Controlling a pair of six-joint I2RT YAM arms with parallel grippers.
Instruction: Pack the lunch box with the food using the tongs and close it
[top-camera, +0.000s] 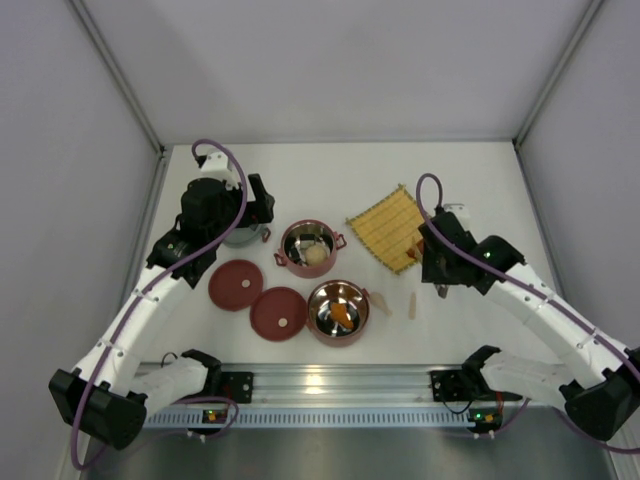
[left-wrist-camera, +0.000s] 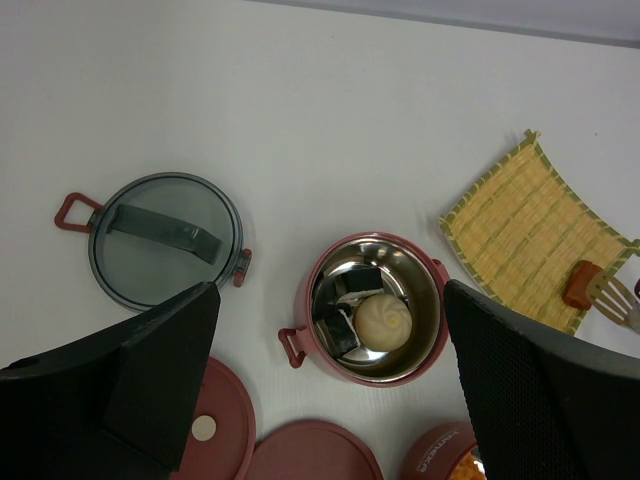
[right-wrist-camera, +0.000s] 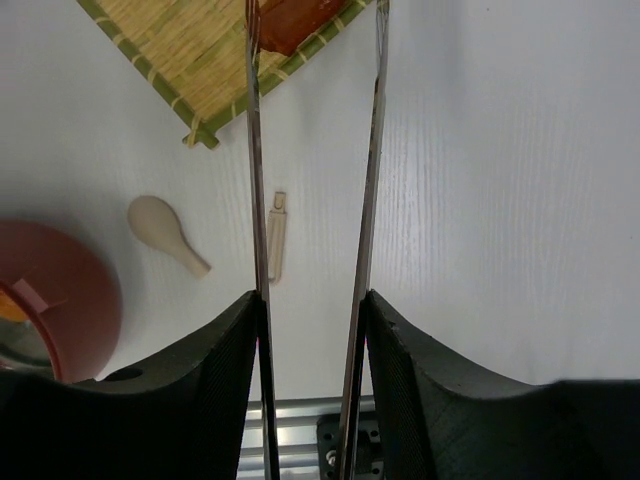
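A pink lunch pot (left-wrist-camera: 372, 368) holds a pale bun (left-wrist-camera: 383, 322) and dark wrapped pieces; a second pot (top-camera: 337, 334) holds orange food (top-camera: 341, 314). Two red lids (top-camera: 236, 284) lie left. My open left gripper is above the glass lid (left-wrist-camera: 160, 260) area, empty. My open right gripper (top-camera: 437, 270), fitted with long slotted tongs, is over the right edge of the bamboo mat (top-camera: 385, 225), where a brown piece (right-wrist-camera: 295, 22) lies.
A wooden spoon (right-wrist-camera: 155, 225) and a small wooden stick (right-wrist-camera: 276, 240) lie right of the front pot. The back and far right of the table are clear.
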